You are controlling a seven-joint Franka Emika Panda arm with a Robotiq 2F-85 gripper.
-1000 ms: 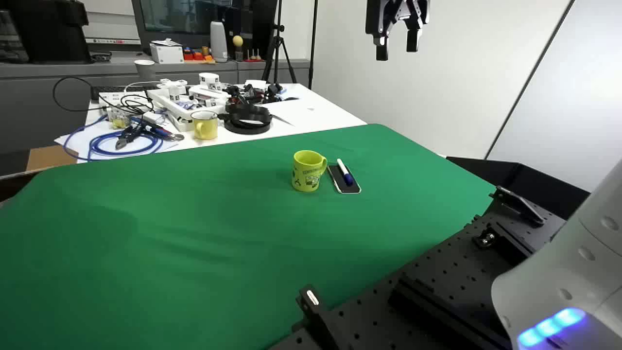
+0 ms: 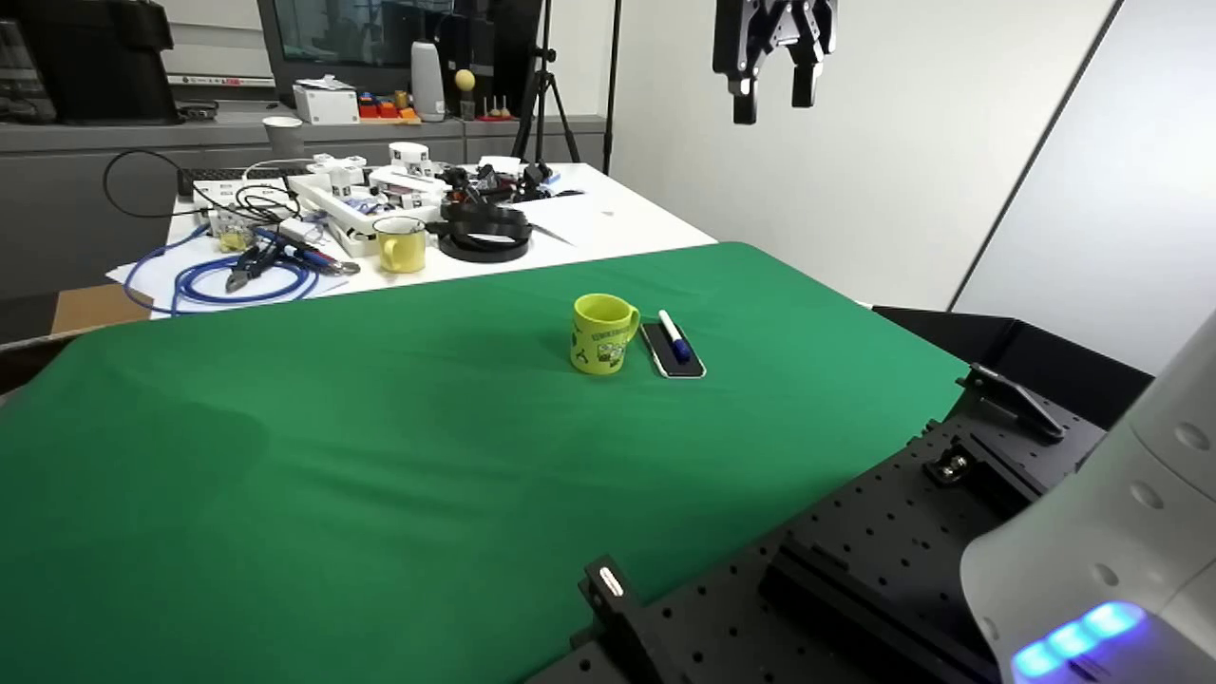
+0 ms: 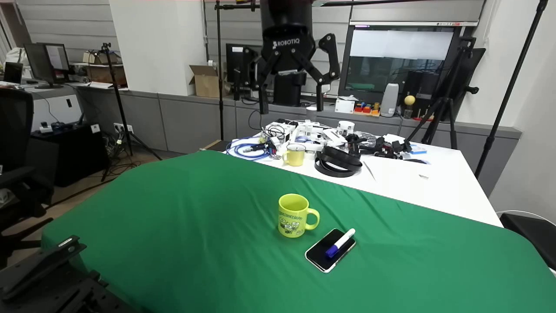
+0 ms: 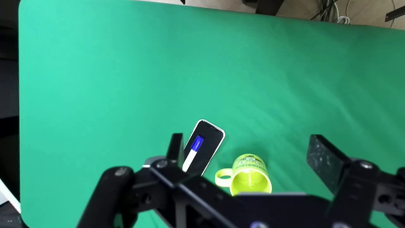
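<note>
On the green cloth stands an upright yellow-green mug [image 2: 599, 334] with a printed band of figures. Beside its handle lies a dark-screened phone [image 3: 318, 256], and across that phone rests a white marker [image 3: 341, 242] with a blue cap. My gripper [image 3: 291, 110] hangs high above the table, its fingers wide apart and nothing between them. From the wrist view, the mug [image 4: 248, 171] and the phone [image 4: 213, 136] appear in the space between the two fingertips, far below; the gripper's body covers the lower end of the phone and the mug's near edge.
Behind the green cloth [image 2: 376, 456], a white table [image 3: 438, 180] carries another yellow mug [image 3: 295, 154], black straps [image 3: 339, 161], cables and tools. A black perforated base plate [image 2: 866, 547] borders the cloth on the robot's side. Much of the cloth is bare.
My gripper sits very slightly lower than a second ago. The mug, phone and marker have stayed in place.
</note>
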